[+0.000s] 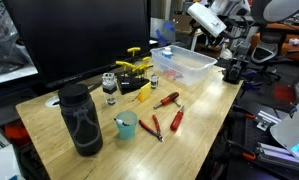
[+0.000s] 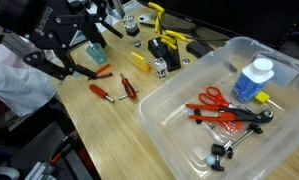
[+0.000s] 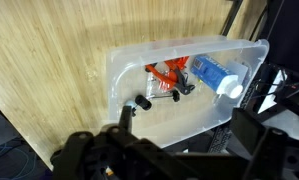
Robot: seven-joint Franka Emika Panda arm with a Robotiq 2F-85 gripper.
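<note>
A clear plastic bin [image 2: 174, 138] holds a white-and-blue bottle [image 2: 254, 78], red scissors [image 2: 215, 98], red-handled pliers [image 2: 223, 117] and small dark tools [image 2: 218, 155]. My gripper stands open, with nothing between its fingers; it is raised above the bin in the wrist view. The bottle [image 3: 218, 77] lies toward the bin's right side there, beyond the right finger. In the first exterior view the gripper [image 1: 206, 24] hangs high at the upper right, over the bin [image 1: 187, 72]. The fingers touch nothing.
On the wooden table lie red-handled tools [image 1: 177, 120], a teal cup [image 1: 126, 124], yellow T-handled tools [image 1: 135, 66] and a tall black cylinder [image 1: 80, 118]. A dark monitor [image 1: 79, 40] stands behind. The table's front area is clear.
</note>
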